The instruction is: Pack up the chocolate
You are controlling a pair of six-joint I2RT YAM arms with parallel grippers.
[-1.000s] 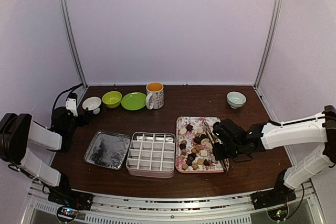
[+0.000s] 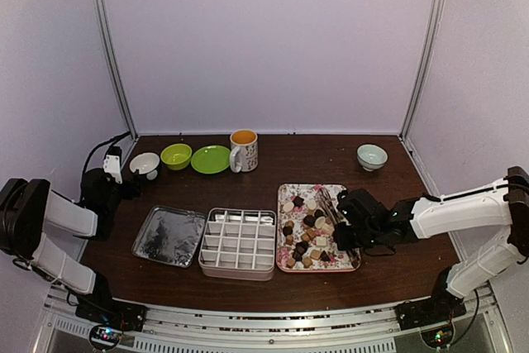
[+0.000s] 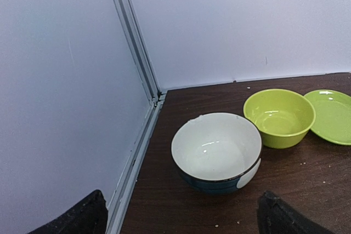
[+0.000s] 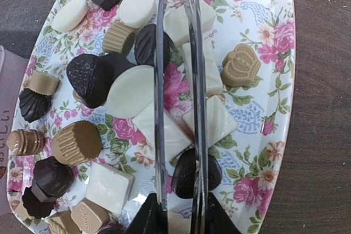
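The floral tray (image 2: 289, 264) holds several dark, brown and white chocolates, among them a dark heart (image 4: 88, 80) and a crown-shaped piece (image 4: 240, 67). My right gripper (image 2: 347, 233) is over the tray's right side, around clear tongs (image 4: 196, 64) that lie above white pieces and a dark one; its fingers look part open. Left of the tray sits the empty divided pink box (image 2: 237, 270), most of its grid visible. My left gripper (image 2: 131, 181) stands open at the left side, nothing between its fingers, facing the bowls.
A metal tray (image 2: 168, 236) lies left of the box. At the back are a white bowl (image 3: 216, 146), a yellow-green bowl (image 3: 279, 116), a green plate (image 2: 211, 160), a mug (image 2: 246, 155) and a small bowl (image 2: 372, 157). The middle back of the table is clear.
My right gripper and the tongs have shifted only slightly over the tray. The left arm and the other objects have not moved.
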